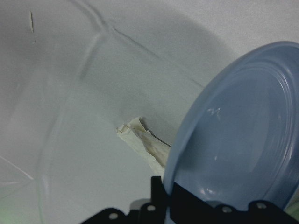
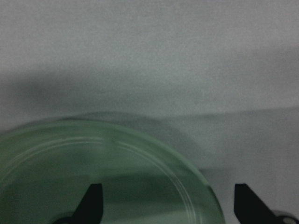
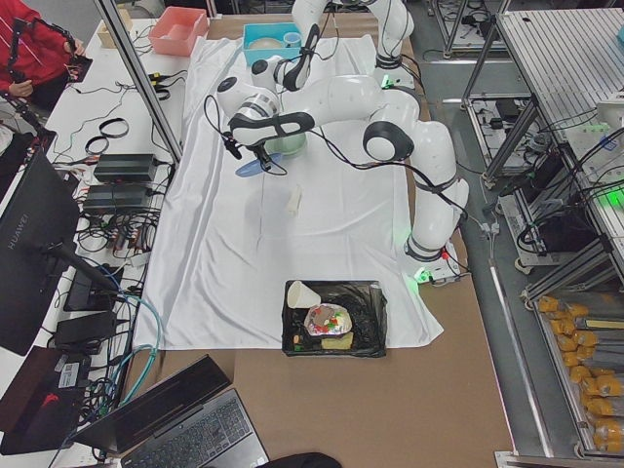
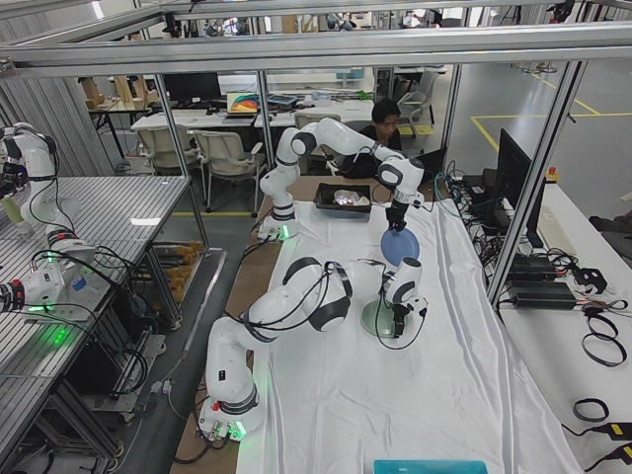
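Note:
A blue plate (image 1: 238, 135) fills the right of the left wrist view, my left gripper shut on its near rim; in the camera right view this gripper (image 4: 397, 215) holds the plate (image 4: 399, 247) raised and tilted. A green plate (image 2: 117, 186) lies on the white cloth, with my right gripper open over its rim, one finger above the plate and the other just outside. A crumpled pale wrapper (image 1: 142, 142) lies on the cloth below the blue plate.
A black bin (image 3: 333, 322) with a cup and other items stands at the cloth's near end in the camera left view. A blue tub (image 3: 273, 31) and a pink container (image 3: 178, 29) are at the back. The cloth's middle is mostly clear.

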